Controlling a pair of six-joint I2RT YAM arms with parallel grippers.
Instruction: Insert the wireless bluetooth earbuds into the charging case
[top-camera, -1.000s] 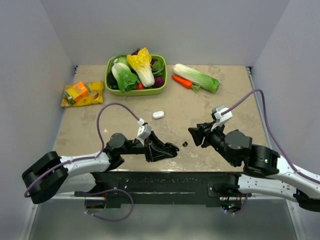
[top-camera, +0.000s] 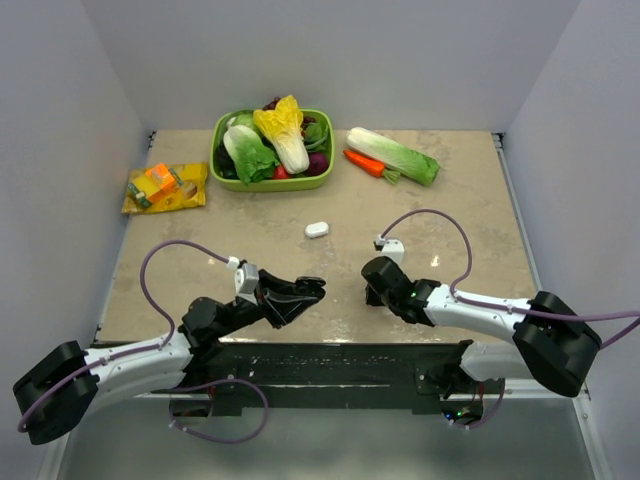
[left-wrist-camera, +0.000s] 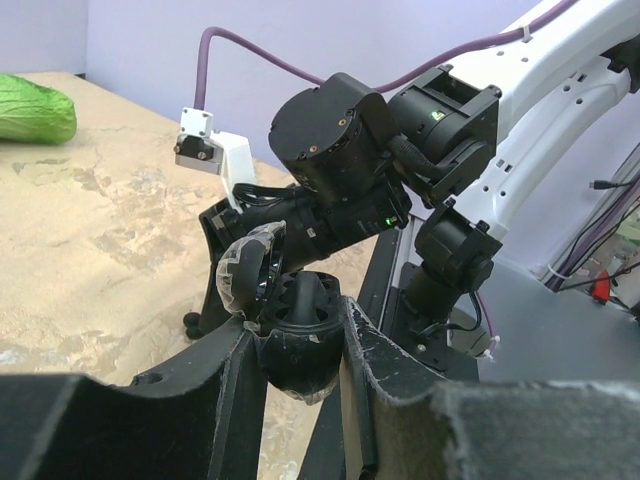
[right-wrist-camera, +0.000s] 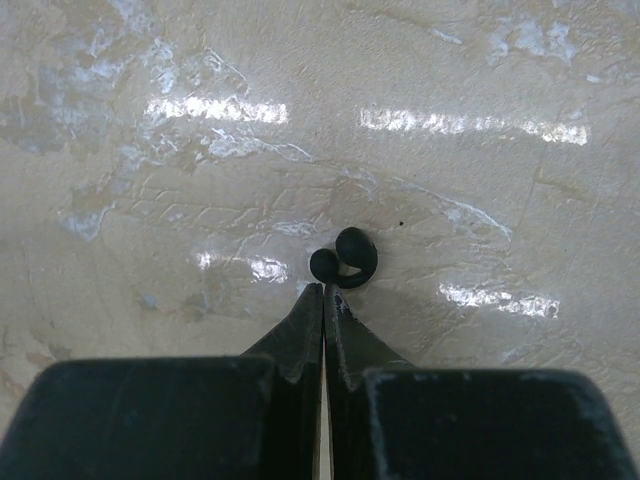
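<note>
My left gripper is shut on a black charging case (left-wrist-camera: 302, 355) wrapped in clear film, held above the table's front left of centre. My right gripper points down at the table, fingers shut, with a small black earbud (right-wrist-camera: 355, 255) lying on the table just beyond its tips; whether it touches the tips is unclear. A small white oblong item (top-camera: 317, 229) lies behind the grippers in the top view.
A green basket (top-camera: 228, 183) of vegetables, a yellow snack bag (top-camera: 172, 200), a napa cabbage (top-camera: 400, 157) and a carrot (top-camera: 364, 162) line the back of the table (top-camera: 470, 220). The middle is fairly clear.
My right gripper has moved left and come down over the small black earbud. The left gripper with the case has shifted slightly left over the last second.
</note>
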